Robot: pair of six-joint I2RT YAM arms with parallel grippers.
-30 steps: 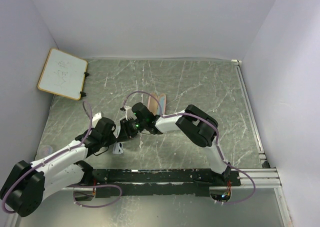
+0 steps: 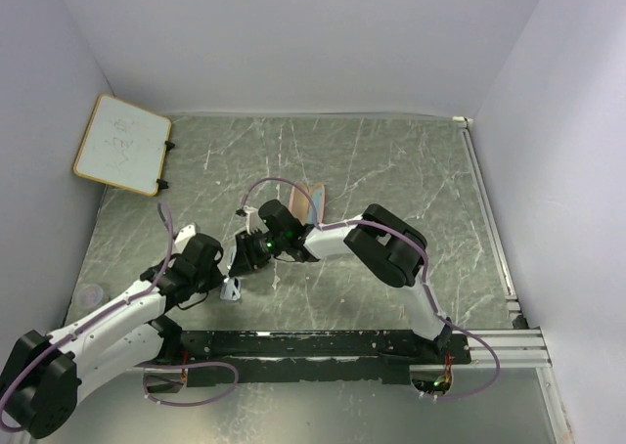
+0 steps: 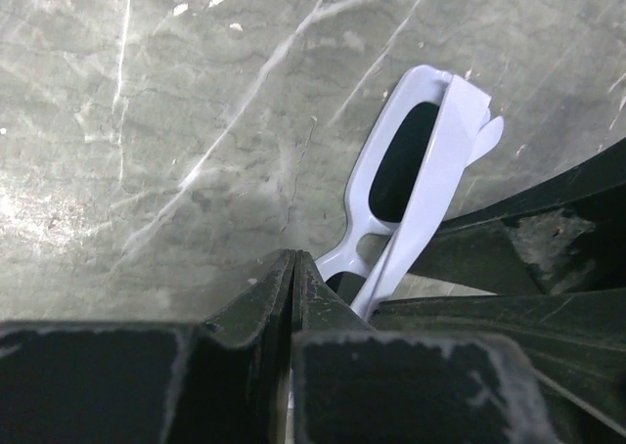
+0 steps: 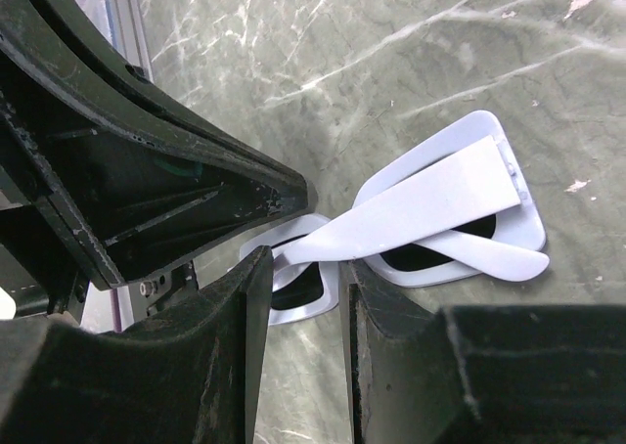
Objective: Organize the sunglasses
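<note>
White sunglasses with dark lenses (image 2: 231, 289) lie on the table between my two grippers, partly covered by them from above. Both temples are folded across the lenses; the broad temple (image 4: 430, 204) crosses over, and the end of the other temple (image 4: 504, 258) pokes out beneath it. My right gripper stands open at the frame's lower edge, one fingertip by the broad temple's end. My left gripper is open only by a narrow slit, its fingertips close together beside the white frame (image 3: 367, 165). It holds nothing that shows.
A two-part tan and blue-grey holder (image 2: 307, 201) stands behind the right arm. At the back left is a whiteboard (image 2: 122, 143), and a clear round object (image 2: 90, 296) lies at the left edge. The table's right side is free.
My left arm has swung slightly to the left, drawing its gripper a little away from the sunglasses. The right arm and the sunglasses look nearly unmoved.
</note>
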